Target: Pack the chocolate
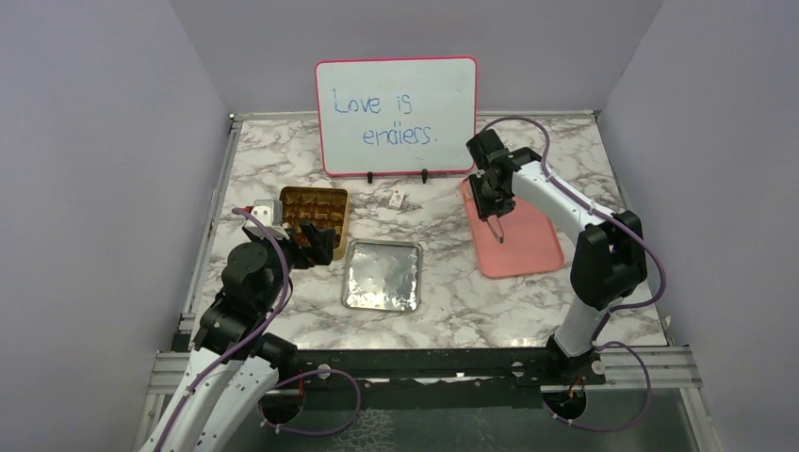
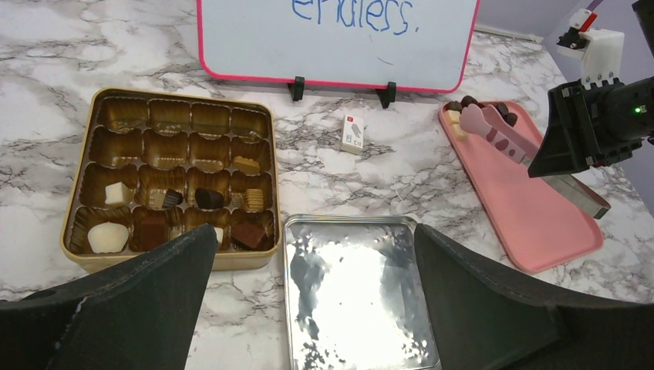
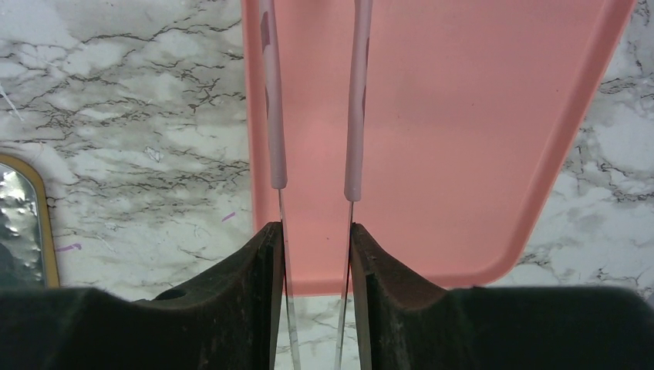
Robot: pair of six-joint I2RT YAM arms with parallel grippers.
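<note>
A gold chocolate box [image 2: 92, 146] with brown compartments stands at the left; its two nearer rows and the third column area hold several white, dark and tan chocolates. At the right lies a pink tray [image 2: 532, 231], with cream chocolates [image 2: 455, 127] and dark chocolates [image 2: 468, 101] at its far end. My right gripper is shut on metal tongs with pink tips [image 3: 356, 92], held over that tray. Their arms stand apart; the tip ends run out of the right wrist view. My left gripper is open and empty beside the box.
Between box and tray lies a silver lid [image 2: 362, 285], bare on top. A small white card box [image 2: 352, 133] sits behind it. The whiteboard [image 1: 396, 113] stands at the back. Bare marble separates the lid from the pink tray.
</note>
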